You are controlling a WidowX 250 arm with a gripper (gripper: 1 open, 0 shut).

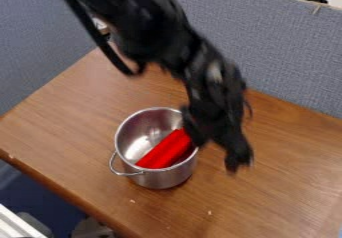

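Observation:
A steel pot (134,162) with wire handles sits on the wooden table, holding a red elongated object (163,150). My black gripper (219,142) is over the pot's right rim, blurred by motion, its fingers apart, one reaching beyond the pot to the right. The arm hides the back right part of the pot.
The wooden table (281,182) is clear to the right and left of the pot. Grey padded walls (281,62) border it at the back and left. A dark gap lies at the lower left edge.

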